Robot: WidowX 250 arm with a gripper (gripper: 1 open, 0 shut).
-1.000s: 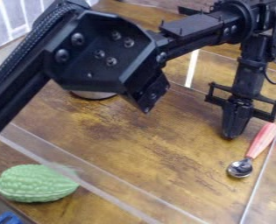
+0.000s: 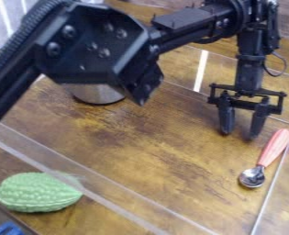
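Observation:
The black gripper (image 2: 241,122) is low over the wooden table at the right, its two fingers apart with nothing seen between them. Below and right of it lies a spoon (image 2: 252,176) with a pink handle. A pale green bitter melon (image 2: 37,192) rests at the lower left. A metal pot (image 2: 95,92) is partly hidden behind the arm.
The arm spans the top of the view. A blue object (image 2: 5,229) shows at the bottom left corner. The middle of the table (image 2: 134,156) is bare, crossed by pale tape lines.
The gripper has gone from closed fingers a second ago to open ones, and has shifted slightly left. The spoon and melon are unmoved.

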